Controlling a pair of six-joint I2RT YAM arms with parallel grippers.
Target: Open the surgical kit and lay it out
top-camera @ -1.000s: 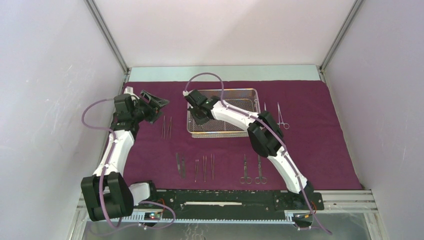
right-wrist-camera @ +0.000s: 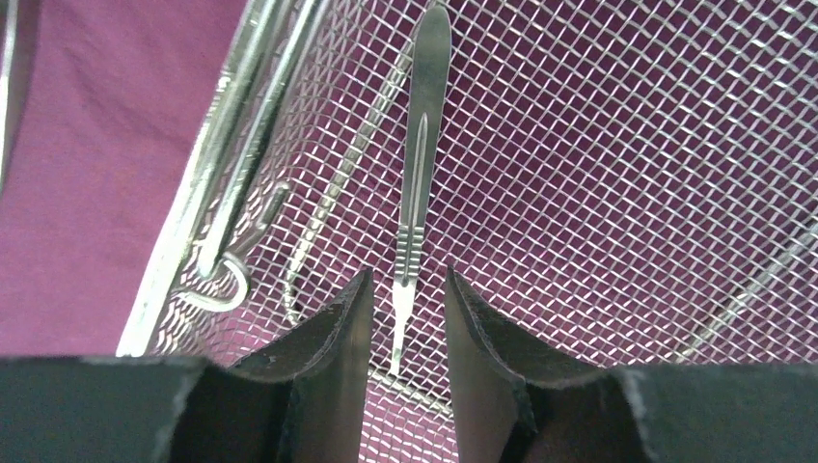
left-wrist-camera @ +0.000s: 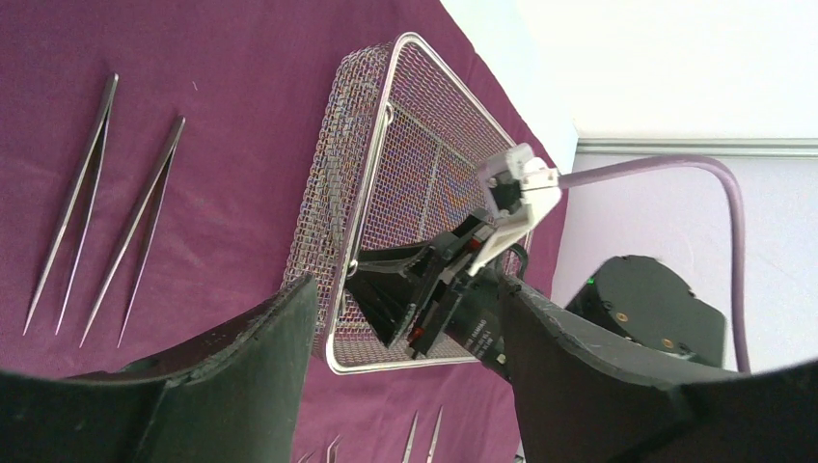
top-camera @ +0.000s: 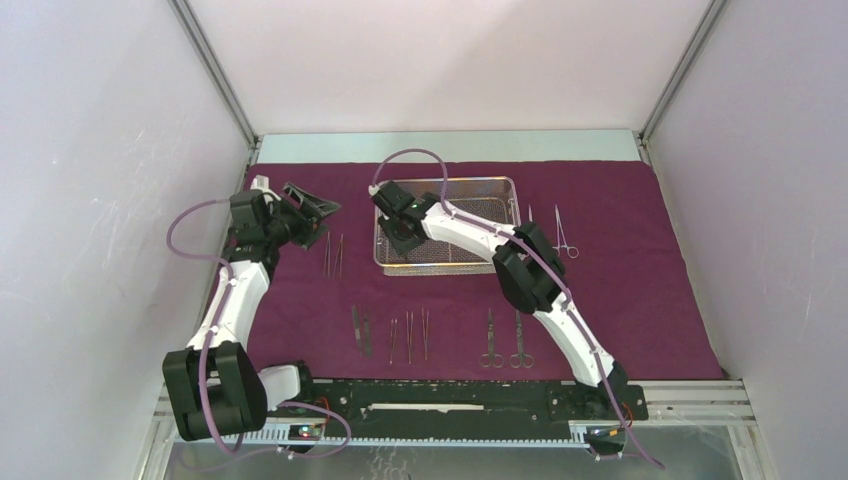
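My right gripper is open, low inside the wire instrument tray [top-camera: 470,263], its fingers on either side of the narrow tip end of a flat steel scalpel handle [right-wrist-camera: 422,116] lying on the mesh near the tray wall. My left gripper hangs open over the cloth left of the tray, with two tweezers [left-wrist-camera: 145,203] lying near it and nothing seen between its fingers.
On the purple cloth [top-camera: 630,300], scissors [top-camera: 519,345], slim instruments [top-camera: 410,340] and two flat handles [top-camera: 357,330] lie along the front. More scissors [top-camera: 565,240] lie right of the tray. The cloth's far right is clear.
The right arm has shifted very slightly over the tray. My left arm stays put, and the laid-out instruments are unchanged.
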